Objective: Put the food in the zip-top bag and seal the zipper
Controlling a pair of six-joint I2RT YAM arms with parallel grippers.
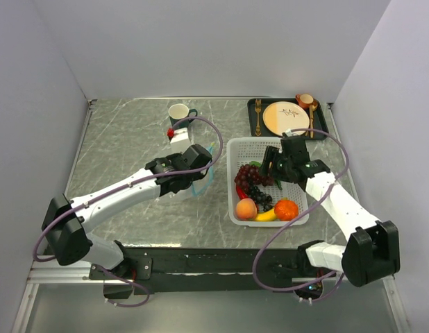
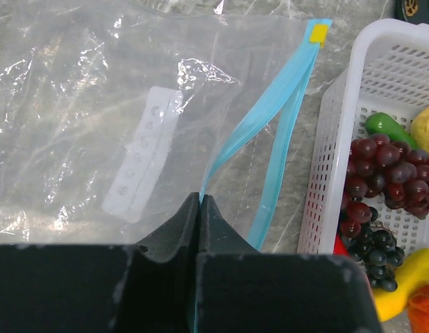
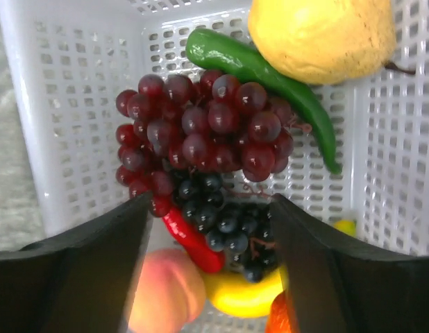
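Inside the white basket, the red grape bunch [image 3: 207, 128] lies partly over the black grapes [image 3: 232, 225] and the red pepper [image 3: 190, 243]. My right gripper is open above them, its blurred fingers [image 3: 96, 257] wide apart with nothing held. On the left, the clear zip top bag [image 2: 69, 118] lies spread out, its blue zipper strips [image 2: 273, 97] parted near the yellow slider [image 2: 318, 33]. My left gripper is shut on the bag's edge at one strip.
The white basket [image 1: 237, 149] also holds a peach [image 1: 246, 209], banana [image 1: 266, 216], orange tomato-like item [image 1: 287, 209], green pepper [image 3: 263, 76] and yellow fruit [image 3: 322, 35]. Behind stand a mug [image 1: 178, 112] and a black tray [image 1: 318, 125] with a plate. The table's front left is bare.
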